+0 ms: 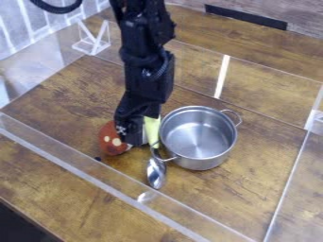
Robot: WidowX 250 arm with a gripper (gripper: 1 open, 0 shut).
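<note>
My black gripper [132,125] hangs open over a red mushroom-like toy with pale spots [113,142], its fingers partly covering that toy's pale stem. A pale yellow-green long object [151,130] is mostly hidden behind the gripper. To the right sits a steel pot [197,138] with wire handles, empty as far as I see. A metal spoon [155,172] lies below the pot's left side.
A wooden table [76,198] carries these things, with clear low walls around the area. A small white frame [91,40] stands at the back left. Bare wood lies right and behind the pot.
</note>
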